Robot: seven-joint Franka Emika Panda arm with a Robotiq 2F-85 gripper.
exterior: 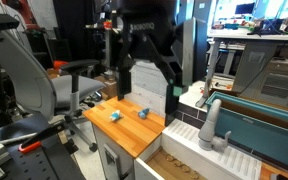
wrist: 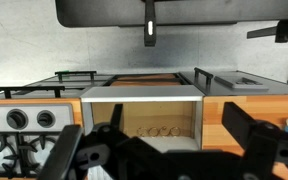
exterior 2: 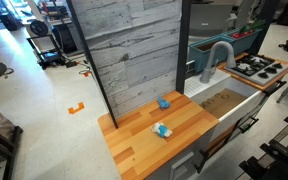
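Note:
My gripper (exterior: 149, 90) hangs large in the foreground of exterior view 1, its two dark fingers pointing down and well apart. In the wrist view the gripper also shows a wide gap, with nothing between the fingers. Below lies the toy kitchen's white sink frame (wrist: 144, 92) with a brown bottom. On the wooden counter (exterior 2: 144, 145) rest two small blue objects: one blue (exterior 2: 164, 103), nearer the wall panel, and one blue and white (exterior 2: 162, 130). They are well away from the gripper. Exterior view 2 does not show the gripper.
A grey faucet (exterior 2: 219, 55) stands behind the sink. A stove (exterior 2: 261, 68) with burners lies on the sink's far side from the wooden counter. The grey wood-look panel (exterior 2: 139, 70) rises behind the counter. Most of the wooden counter is bare.

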